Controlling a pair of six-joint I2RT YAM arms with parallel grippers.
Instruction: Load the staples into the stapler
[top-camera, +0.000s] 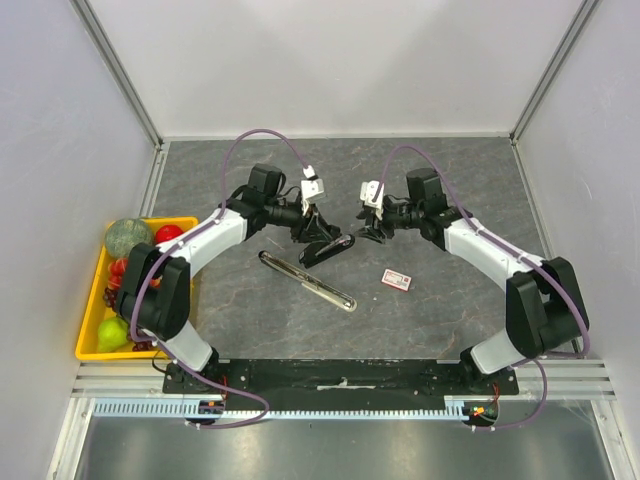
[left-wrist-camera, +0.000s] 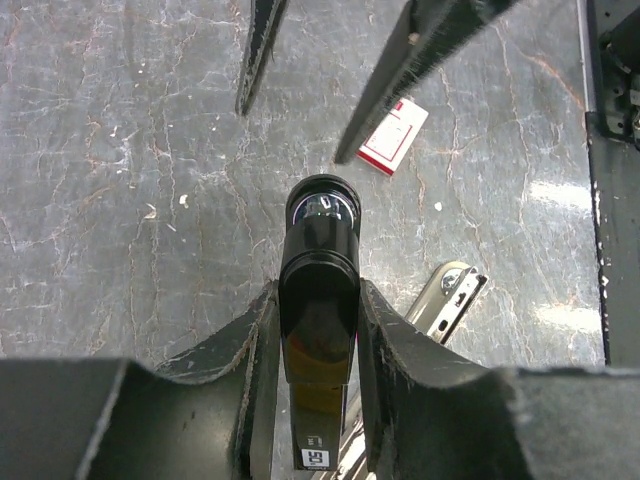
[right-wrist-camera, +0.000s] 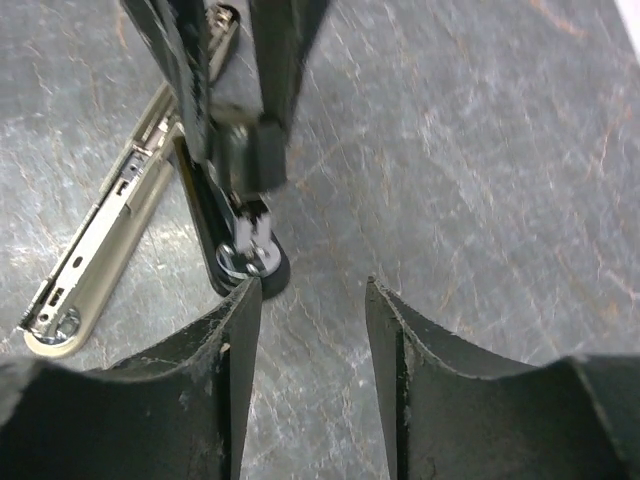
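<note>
The black stapler (top-camera: 326, 250) is upright under my left gripper (top-camera: 312, 225); in the left wrist view its black body (left-wrist-camera: 320, 270) lies between that gripper's fingers (left-wrist-camera: 320, 300). The gripper looks part open; contact is unclear. In the right wrist view the stapler's silver end (right-wrist-camera: 250, 255) shows below the left gripper. My right gripper stands open, empty, just right of the stapler. A long silver stapler part or second stapler (top-camera: 330, 294) lies diagonally in front. The small red-and-white staples box (top-camera: 396, 280) lies front right.
A yellow bin (top-camera: 88, 345) of fruit fills the left edge. The back and right of the grey table (top-camera: 460, 160) are clear. Walls border both sides.
</note>
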